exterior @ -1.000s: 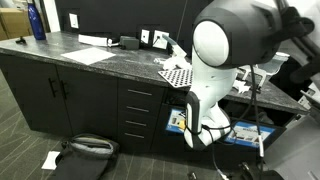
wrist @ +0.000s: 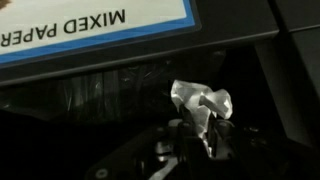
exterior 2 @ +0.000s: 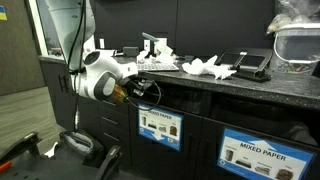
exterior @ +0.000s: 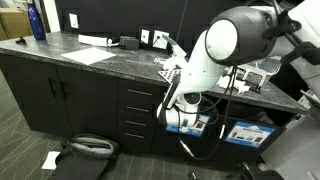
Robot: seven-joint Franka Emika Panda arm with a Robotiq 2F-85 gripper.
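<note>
In the wrist view, a crumpled white piece of paper shows at the tips of my gripper, which is shut on it. The dark fingers are hard to make out against the dark opening. A "MIXED PAPER" sign with a blue border appears upside down in that view, next to the opening. From outside, the white arm's wrist is low at the cabinet front, close to the left labelled bin. The paper cannot be made out in either exterior view.
A second "MIXED PAPER" bin is to the right. On the countertop lie crumpled white paper, a black device and a clear tub. A dark bag is on the floor.
In exterior view 1, the arm's wrist has moved left and up over the last second, uncovering more of the blue-bordered signs. The bag and countertop items look unmoved.
</note>
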